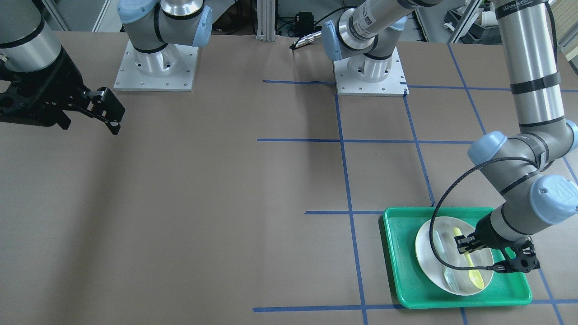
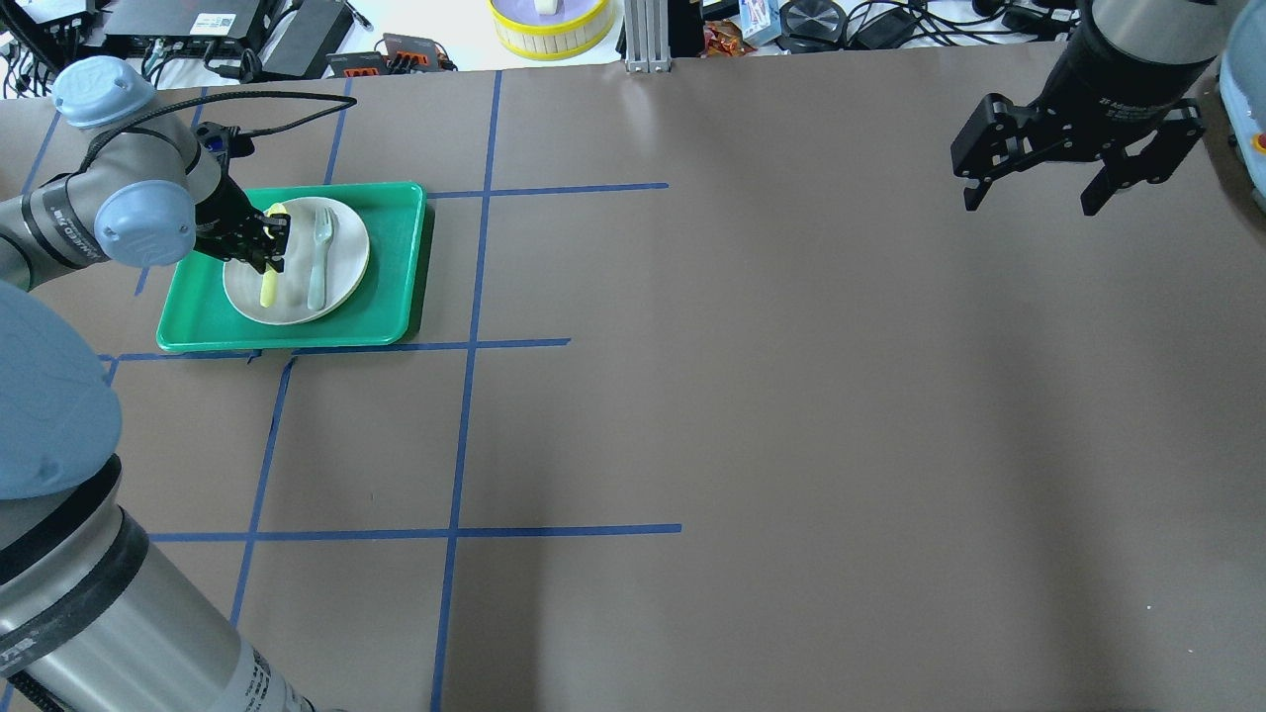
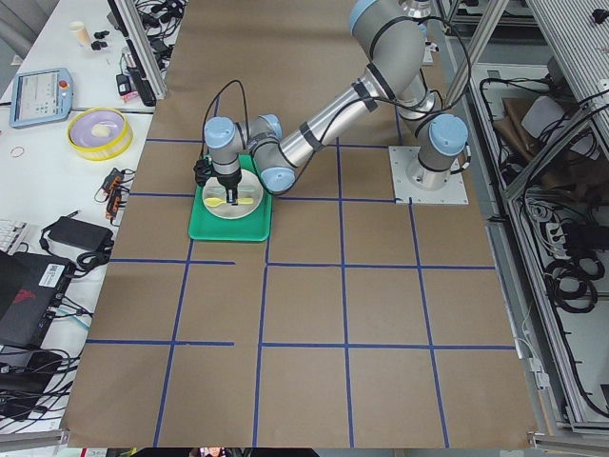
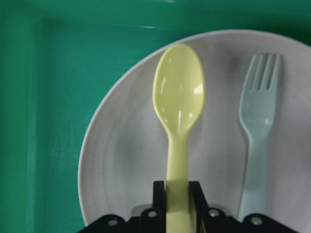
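My gripper is shut on the handle of a yellow spoon [image 4: 179, 92], whose bowl points away from it in the left wrist view, over the white plate [image 4: 121, 160]. A pale blue-green fork [image 4: 257, 111] lies on the plate beside the spoon, to its right in that view. The plate sits in a green tray [image 1: 401, 271] at the front right of the front view. In the front view the fingertips are partly hidden by the wrist and cable.
A second black gripper [image 2: 1074, 148] hangs at the top right of the top view, well apart from the tray. The taped table [image 2: 771, 415] is bare between them. A side bench with electronics and a yellow round container [image 3: 100, 133] borders the table.
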